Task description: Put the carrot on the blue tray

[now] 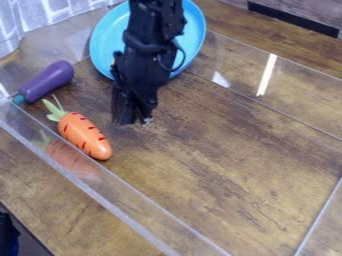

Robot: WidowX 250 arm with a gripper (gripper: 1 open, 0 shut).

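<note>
An orange toy carrot [84, 135] with dark stripes and a green top lies on the wooden table at the left, by the clear barrier. At the top of the view the round blue tray [191, 38] is partly covered by the black arm. My gripper [131, 118] points down, a little to the right of the carrot and apart from it. Its dark fingers blur together, so their spacing is hard to make out. No object shows between them.
A purple toy eggplant [48, 80] lies beyond the carrot, near the left edge. Along the left and front runs a low transparent barrier [118, 196]. The table's middle and right are clear.
</note>
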